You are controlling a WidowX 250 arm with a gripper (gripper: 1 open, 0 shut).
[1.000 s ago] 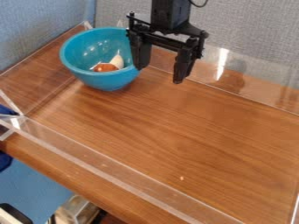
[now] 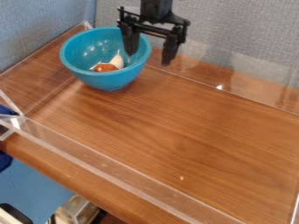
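Observation:
The black gripper (image 2: 149, 48) is open at the top of the view, over the right part of a teal bowl (image 2: 98, 77) at the back left of the wooden table. One finger reaches down over the bowl, the other stands just outside it to the right. In the bowl lie an orange-red item (image 2: 107, 67) and a pale, pointed item (image 2: 117, 59).
The table (image 2: 187, 149) is bare across the middle and right, bordered by clear low walls. A grey wall stands behind. A dark blue object shows at the far left edge, and blue floor at bottom left.
The gripper has moved left and up from right of the bowl to over its right side. The bowl and its contents look unmoved.

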